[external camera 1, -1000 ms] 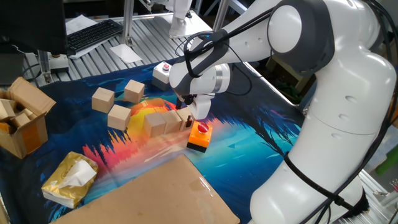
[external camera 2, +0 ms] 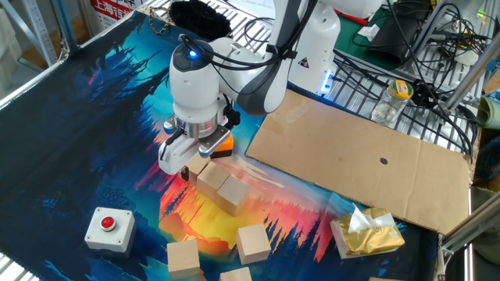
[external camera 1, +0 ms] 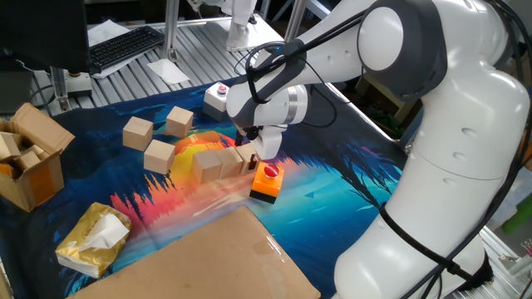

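Observation:
Three plain wooden blocks stand in a row on the colourful mat: an outer block (external camera 1: 207, 167), a middle block (external camera 1: 229, 162) and an end block (external camera 1: 248, 158) below the hand. My gripper (external camera 2: 197, 165) points down at that end block, with a dark fingertip (external camera 2: 185, 173) against or close beside one side. The other fingertip is mostly hidden, so whether the fingers press on the block does not show. In exterior view 2 the middle block (external camera 2: 212, 179) and outer block (external camera 2: 232, 195) continue the row away from the hand.
Three loose blocks, one of them a near block (external camera 1: 160, 156), lie apart from the row. An orange box with a red button (external camera 1: 267, 180) stands close to the gripper. Also around are a white button box (external camera 2: 110, 231), tissue pack (external camera 1: 96, 239), carton of blocks (external camera 1: 41, 178) and cardboard sheet (external camera 1: 204, 262).

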